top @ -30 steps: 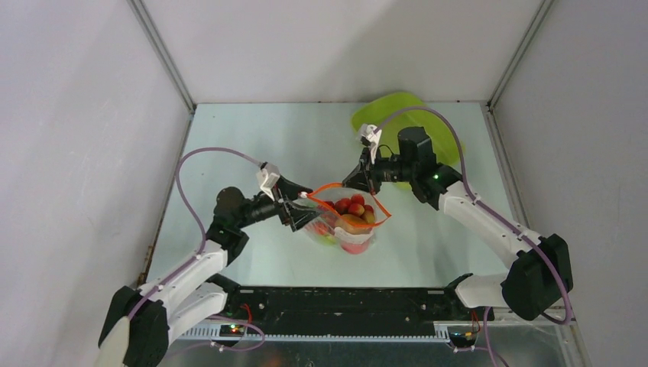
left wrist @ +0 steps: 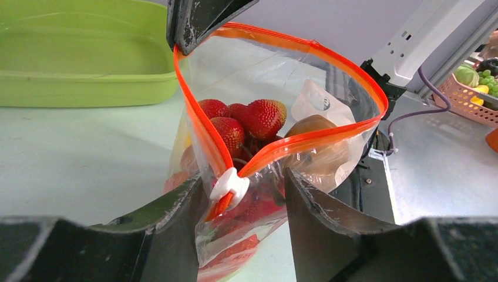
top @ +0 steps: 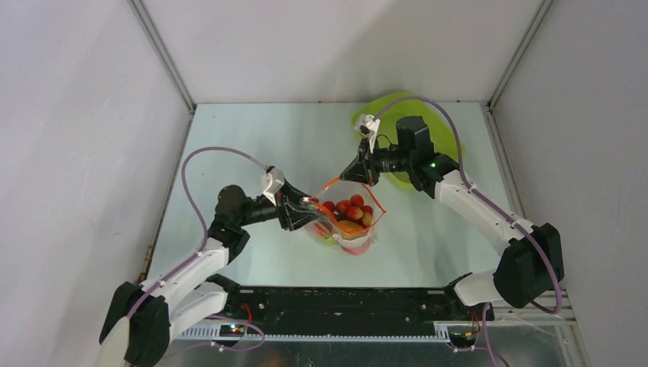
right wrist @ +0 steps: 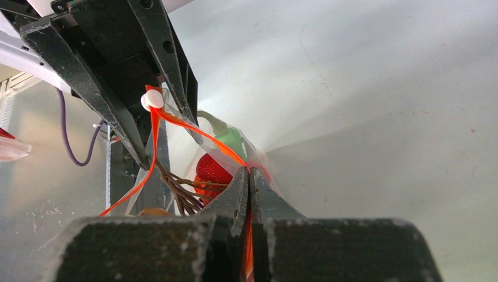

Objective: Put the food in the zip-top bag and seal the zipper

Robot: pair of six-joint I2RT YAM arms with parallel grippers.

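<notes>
The zip top bag [top: 353, 229] stands mid-table, mouth open with orange zipper, holding strawberries [left wrist: 264, 117], a tan food item and something green. My left gripper is part open at the zipper's corner, its fingers either side of the white slider [left wrist: 229, 187]; whether they touch it is unclear. My right gripper is shut on the orange zipper rim, raised at the bag's far edge, as the top and right wrist views show.
A green tray [top: 424, 122] lies at the back right, behind the right arm. The table [top: 237, 138] is clear at back left and front right.
My right gripper has moved slightly up and back, stretching the bag's rim upward with it. The left gripper has shifted only slightly around the slider corner.
</notes>
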